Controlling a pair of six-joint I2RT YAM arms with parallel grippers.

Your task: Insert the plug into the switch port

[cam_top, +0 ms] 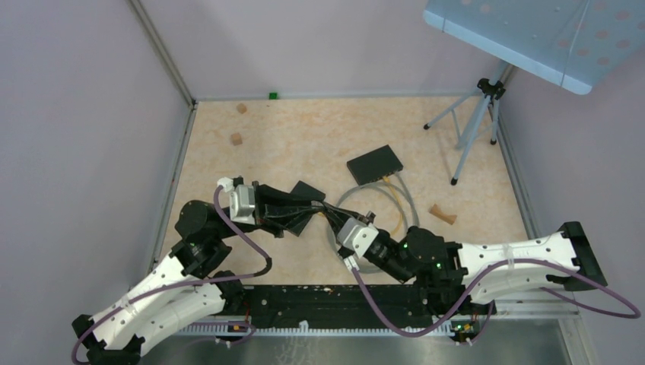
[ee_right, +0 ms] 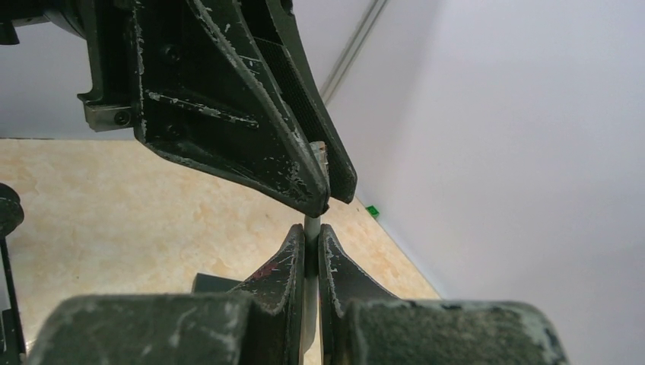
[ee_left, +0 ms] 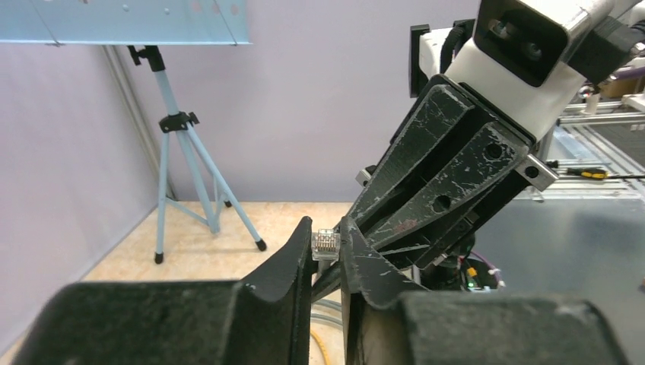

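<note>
My two grippers meet above the dark box at the table's middle. The plug [ee_left: 325,245] shows between the fingertips of my left gripper, which are closed around it in the left wrist view. My right gripper is shut on the grey cable [ee_right: 311,274] just below the plug, whose end [ee_right: 321,152] sits within the left fingers. A black box [cam_top: 374,164] with yellow and grey cables lies right of centre; a second dark box [cam_top: 304,190] is partly hidden under the left gripper. I cannot tell which port is meant.
Coiled cable [cam_top: 411,205] lies on the table. A tripod [cam_top: 475,129] with a blue panel stands at the back right. Small wooden pieces [cam_top: 236,139] and a tan piece [cam_top: 443,214] lie around. The back left of the table is mostly clear.
</note>
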